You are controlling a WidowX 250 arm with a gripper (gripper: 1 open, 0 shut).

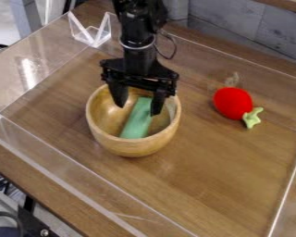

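Note:
The black robot gripper (pixel 138 93) hangs over a wooden bowl (pixel 132 144), its two dark fingers spread open at the bowl's back rim. A pale green elongated object (pixel 140 120) lies inside the bowl, below and between the fingers; whether they touch it cannot be told.
A red vegetable-like object with a green top (pixel 233 102) lies on the wooden table (pixel 213 176) to the right of the bowl. The front of the table is clear. The table's edge runs along the left.

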